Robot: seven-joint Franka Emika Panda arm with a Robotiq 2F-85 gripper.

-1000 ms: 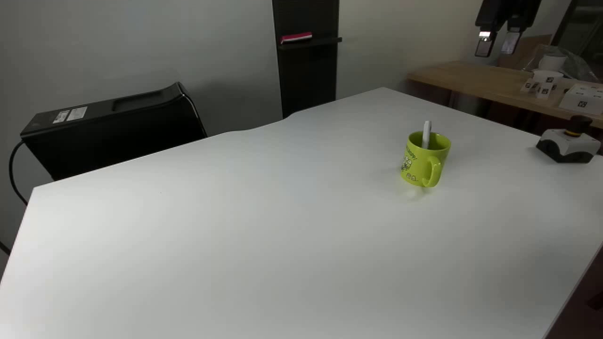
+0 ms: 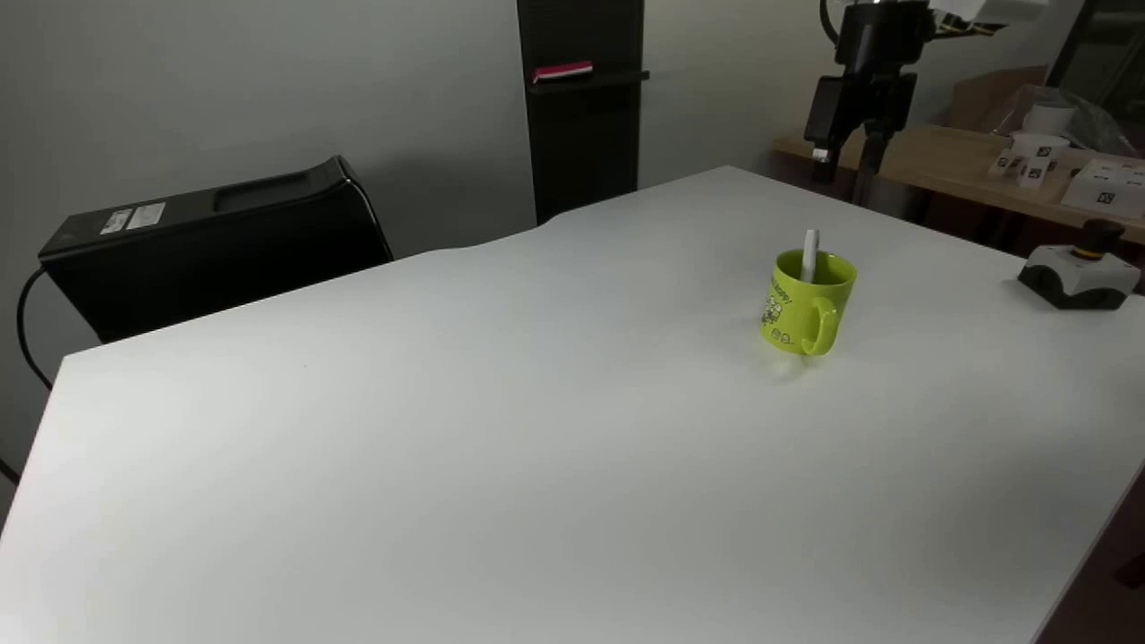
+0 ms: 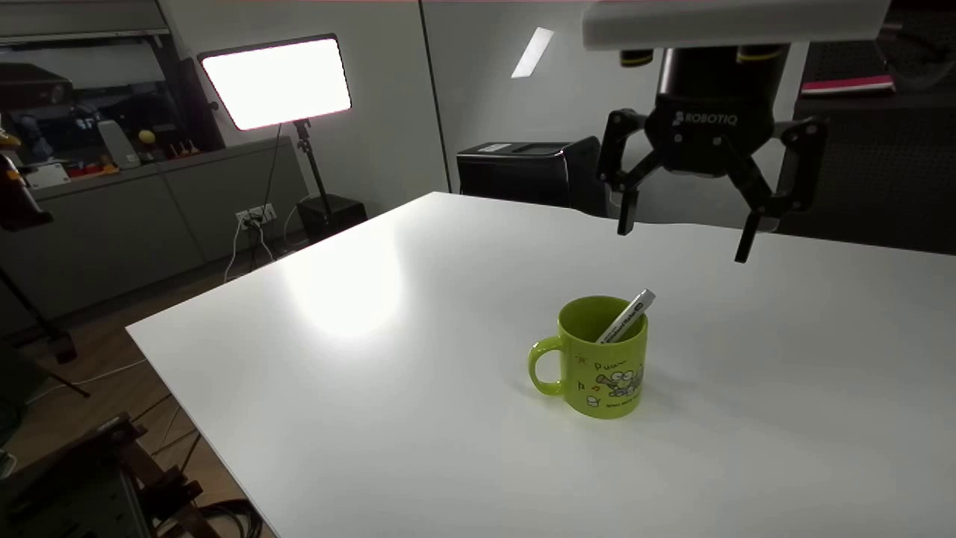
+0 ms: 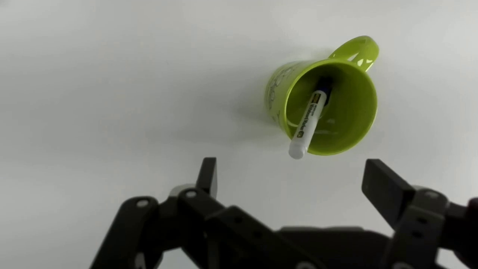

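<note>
A lime-green mug [image 3: 598, 384] with cartoon drawings stands upright on the white table. Leaning inside it is a white whiteboard marker [image 4: 309, 120], its dark blue end down in the mug and its white end jutting over the rim. My gripper [image 3: 683, 243] hangs in the air above the table, its two fingers wide apart and nothing between them. In the wrist view the green mug [image 4: 369, 112] lies ahead of the fingers [image 4: 207, 177], clear of both, with the marker's white end pointing toward the gap. Exterior view 1 shows the gripper [image 2: 844, 177] above and beyond the mug [image 2: 800, 317].
The white table [image 2: 429, 451] is otherwise bare around the mug. A white and black button box [image 2: 1079, 274] sits at its right edge in exterior view 1. Behind the table stand a black bin-like box [image 2: 215, 241] and a wooden side table [image 2: 923, 161] holding small items.
In exterior view 1 my gripper has come down and to the left, nearer the mug, and its fingers are still wide apart. Mug and marker have stayed in place.
</note>
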